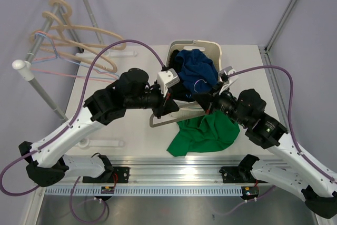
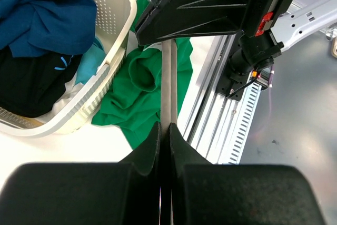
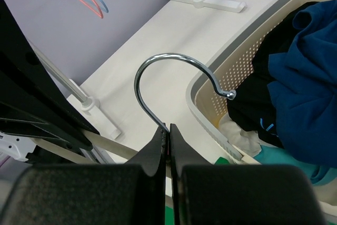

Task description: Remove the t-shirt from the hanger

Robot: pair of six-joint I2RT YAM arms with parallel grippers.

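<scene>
A beige hanger (image 1: 163,121) with a metal hook (image 3: 176,55) is held in the air between both arms, with no shirt on it. In the left wrist view my left gripper is shut on the hanger's bars (image 2: 166,82). My right gripper is shut on the hanger at the base of its hook. Below, a green t-shirt (image 1: 205,135) lies crumpled on the table, near its front edge, apart from the hanger as far as I can see.
Behind the grippers stands a beige laundry basket (image 1: 210,51) holding a dark blue garment (image 1: 197,69) and other clothes. At the left, a white rack (image 1: 45,30) carries several hangers (image 1: 79,27). Bare white table (image 1: 145,56) shows between rack and basket.
</scene>
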